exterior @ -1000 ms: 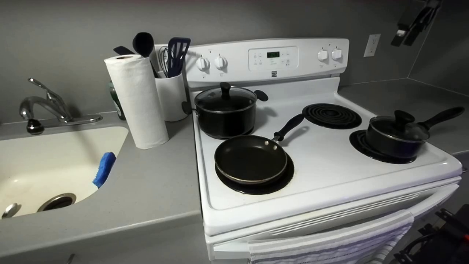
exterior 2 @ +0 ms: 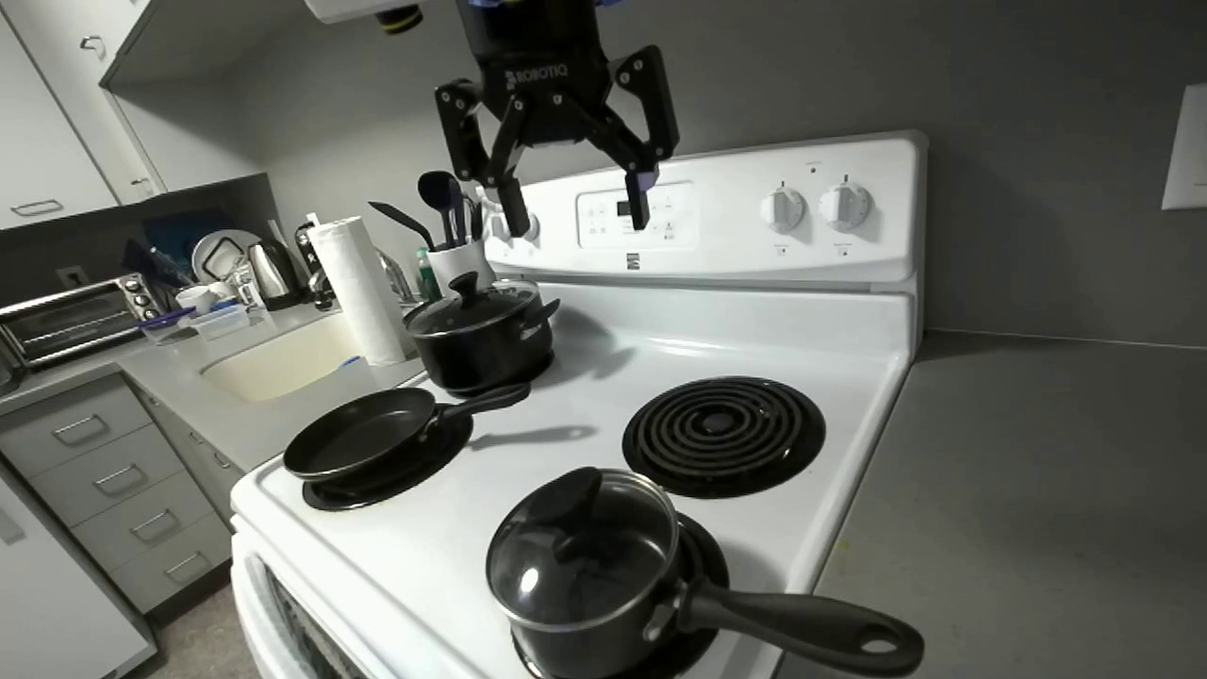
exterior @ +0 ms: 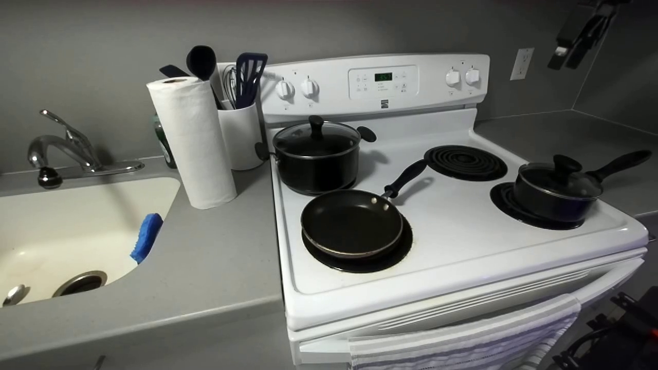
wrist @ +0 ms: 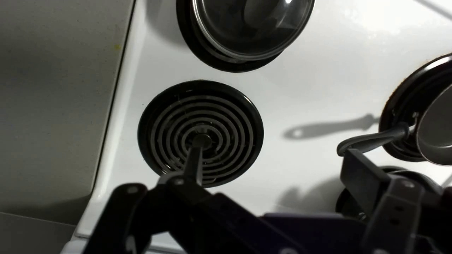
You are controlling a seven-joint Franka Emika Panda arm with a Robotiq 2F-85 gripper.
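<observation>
High over the stove my gripper (exterior 2: 577, 221) stands open, its fingers wide apart with nothing between them. A black frying pan (exterior: 352, 223) rests on the front left burner, its handle angled toward the back right. Behind it, on the rear left burner, is a black pot (exterior: 316, 166) with a glass lid. The small lidded saucepan (exterior 2: 588, 566) occupies the front right burner, its handle reaching out over the counter. The rear right coil burner (wrist: 201, 135) is bare. In the wrist view, one finger overlaps that coil while the other appears by the frying pan's handle (wrist: 373, 139).
A paper towel roll (exterior: 192, 145) and a utensil holder (exterior: 241, 135) stand left of the stove, beside the sink (exterior: 117, 206) with a blue sponge (exterior: 147, 237). A striped towel (exterior: 462, 339) hangs on the oven door. The right counter (exterior 2: 1052, 487) is clear.
In exterior view 1, the gripper part at the top right has shifted very slightly. Pans, pot and everything on the counter stay where they were.
</observation>
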